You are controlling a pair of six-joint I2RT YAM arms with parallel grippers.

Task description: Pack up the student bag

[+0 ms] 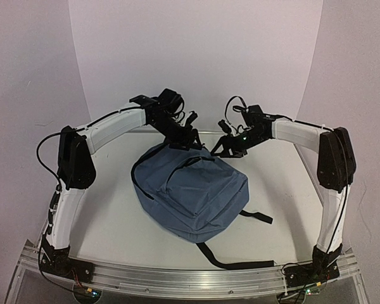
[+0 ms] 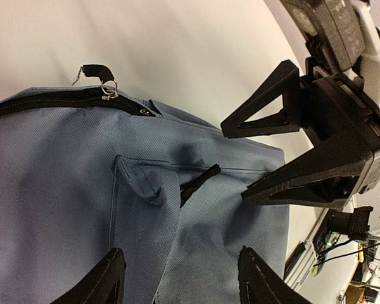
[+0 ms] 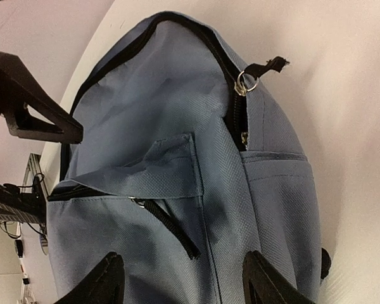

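The blue-grey student bag [image 1: 193, 196] lies flat on the table, its main zip toward the far edge. Above that far end, my left gripper [image 1: 195, 142] and right gripper [image 1: 221, 151] hover close together, both with fingers spread and nothing between them. A ring pull [image 2: 109, 88] sits on the main zip in the left wrist view; the right wrist view shows the same ring [image 3: 247, 82] near one end of the zip. The front pocket's black pull cord [image 3: 171, 227] hangs below its sagging flap [image 3: 142, 177]. What the bag holds is hidden.
Two black straps [image 1: 234, 264] stretch from the bag's near and right sides. A metal rail [image 1: 177, 288] runs along the front edge. Bare white table [image 1: 285, 183] lies to the right and left of the bag; pale walls enclose it.
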